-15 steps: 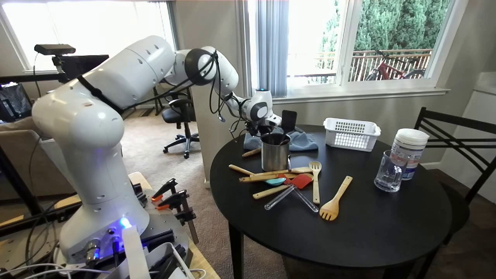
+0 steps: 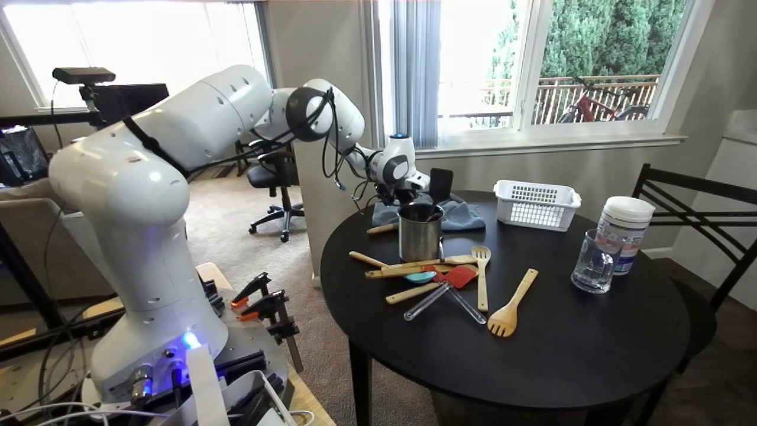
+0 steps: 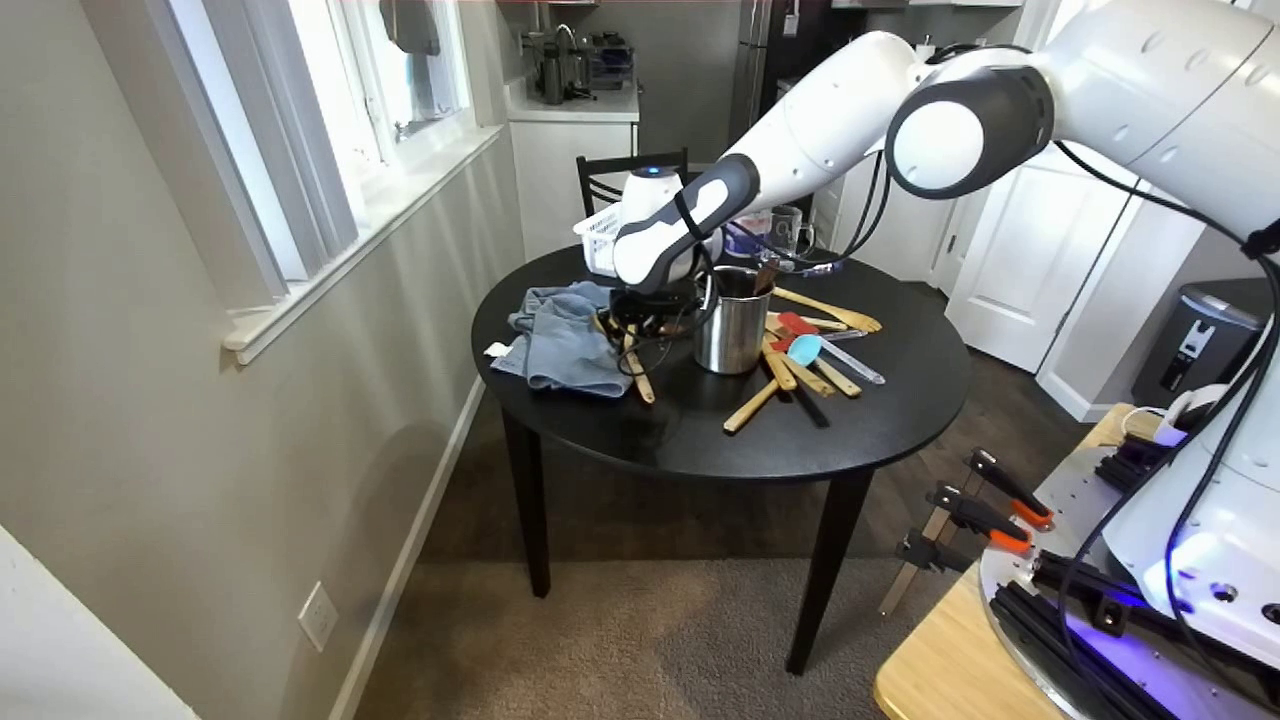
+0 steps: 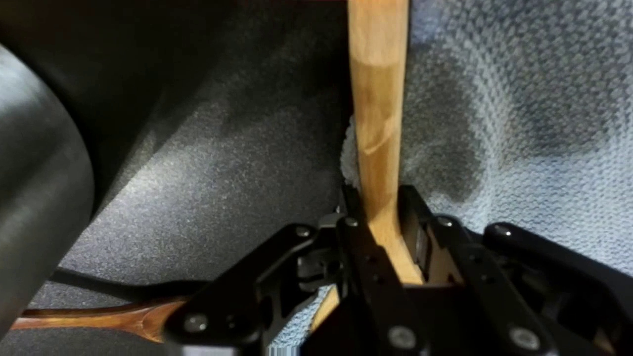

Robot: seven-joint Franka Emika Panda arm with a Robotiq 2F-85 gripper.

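Note:
In the wrist view my gripper is shut on a wooden utensil (image 4: 380, 107), whose pale handle runs up between the black fingers. A blue-grey cloth (image 4: 552, 130) lies right beside and under it. Seen from exterior view 2, the handle's end (image 3: 639, 374) sticks out over the dark table by the cloth (image 3: 564, 342). The steel pot (image 2: 419, 240) stands close to the gripper; in exterior view 1 it hides most of the fingers. Dark utensils stand in the pot.
Several wooden and silicone utensils lie around the pot, among them a red spatula (image 2: 461, 277) and a wooden fork (image 2: 504, 319). A white basket (image 2: 537, 206), a glass mug (image 2: 594, 266) and a white-lidded canister (image 2: 628, 231) stand at the right. The table's front right is clear.
The arm's upper links have sunk slightly. Beside the pot, the wooden handle has shifted a little to the left and its end sits somewhat higher in exterior view 1.

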